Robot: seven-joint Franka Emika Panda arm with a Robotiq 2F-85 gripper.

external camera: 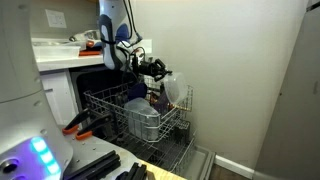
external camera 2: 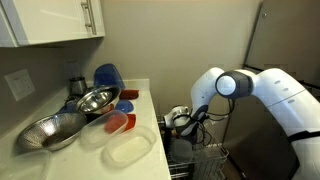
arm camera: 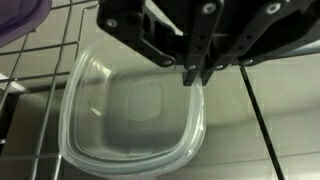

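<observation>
A clear square plastic container (arm camera: 135,105) fills much of the wrist view, its rim pinched between the fingertips of my gripper. In exterior view 1 the same translucent container (external camera: 177,90) hangs from the gripper (external camera: 160,71), tilted with its broad face to the side. It is over the right part of the dishwasher rack (external camera: 180,122); whether it touches the wires cannot be told. The gripper is shut on the rim. In exterior view 2 the arm hides most of this.
Another clear container (external camera: 143,120) stands in the rack near the front, with dark blue dishes (external camera: 137,91) behind it. On the counter are three clear containers (external camera 2: 128,148), a colander (external camera 2: 53,132) and a steel bowl (external camera 2: 97,100). The floor right of the rack is clear.
</observation>
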